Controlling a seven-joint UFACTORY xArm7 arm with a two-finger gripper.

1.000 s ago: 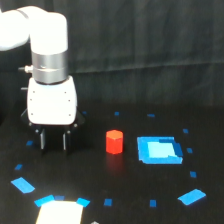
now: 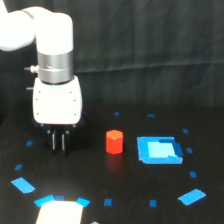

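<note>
A red block (image 2: 115, 142) stands on the dark table near the middle of the camera view. To its right lies a blue square tray (image 2: 143, 150) with a pale blue-white floor. My gripper (image 2: 58, 148) hangs at the left under the white arm, pointing down and clear of the block. Its dark fingers are hard to make out against the black background, so how far apart they stand is unclear. No object shows between them.
Blue tape strips (image 2: 191, 197) and small blue squares mark the table at several spots. A white object (image 2: 60, 213) cuts into the bottom left edge. Bare table lies between gripper and block.
The arm and gripper have shifted slightly to the right. The fingers appear closer together than before. Block and tray have stayed where they were.
</note>
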